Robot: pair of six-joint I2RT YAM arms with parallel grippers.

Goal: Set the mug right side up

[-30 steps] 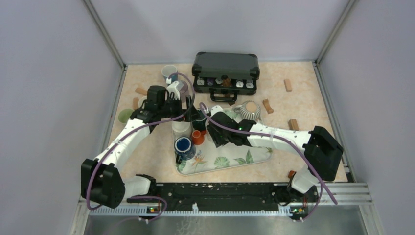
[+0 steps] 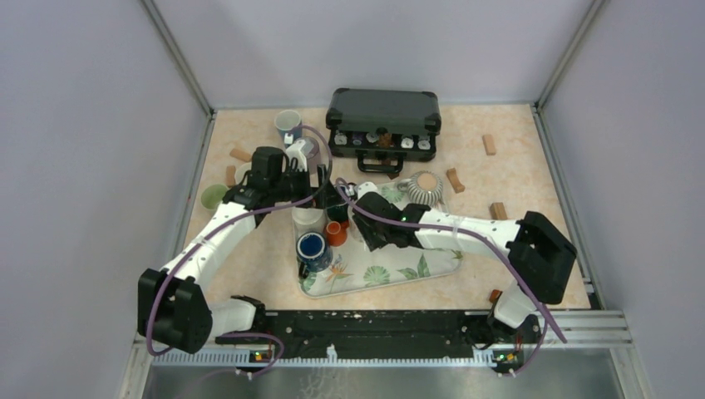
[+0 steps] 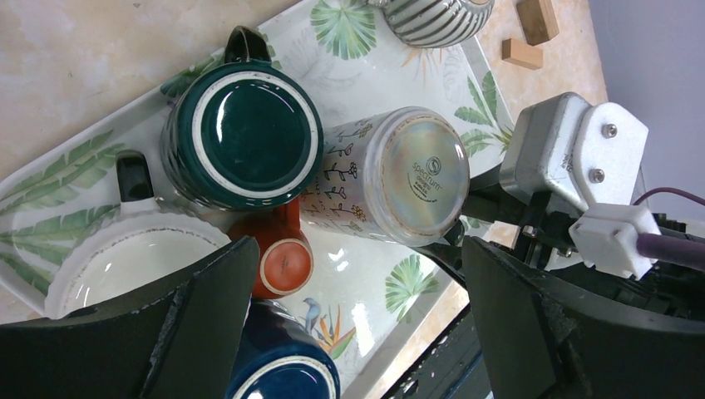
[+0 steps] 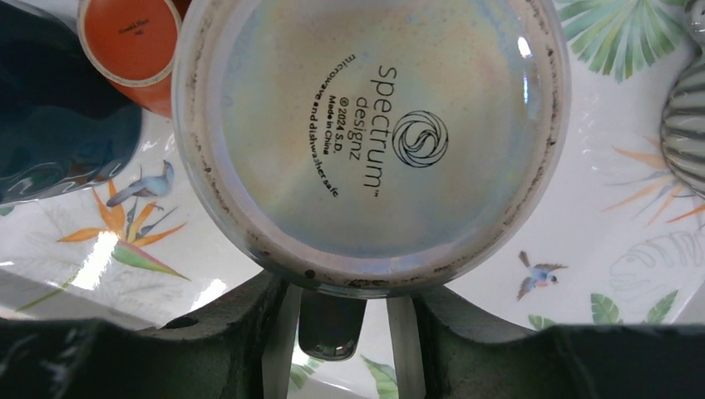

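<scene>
A cream mug with floral print [image 3: 341,179] lies on the white tray [image 2: 374,274], tilted, its bottom up toward the wrist cameras. My right gripper is at its near edge, fingers either side of a dark part below the mug's base, likely the handle; whether they grip it I cannot tell. My left gripper hangs open above the tray, nothing between its fingers.
Crowded round it are a green mug [image 3: 245,141], an orange cup [image 3: 283,266], a navy mug [image 2: 313,245], a white mug with a dark handle [image 3: 141,258] and a striped pot [image 2: 425,190]. A dark case [image 2: 382,108] stands behind; loose wooden blocks lie right.
The right arm has shifted very slightly at its elbow and wrist over the mug. The left arm is nearly still.
</scene>
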